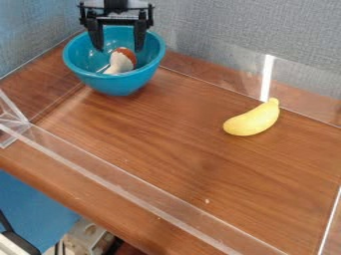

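Observation:
My gripper is at the top left, lowered over the blue bowl, its two dark fingers spread apart at the height of the rim with nothing seen between them. Inside the bowl lies an object with white and orange-red parts, below the fingers. A yellow banana rests on the wooden table at the right, well apart from the bowl.
Clear plastic walls edge the wooden table, with grey padded panels behind at the back and left. The middle and front of the table are clear. Below the front edge at the lower left are a blue surface and some hardware.

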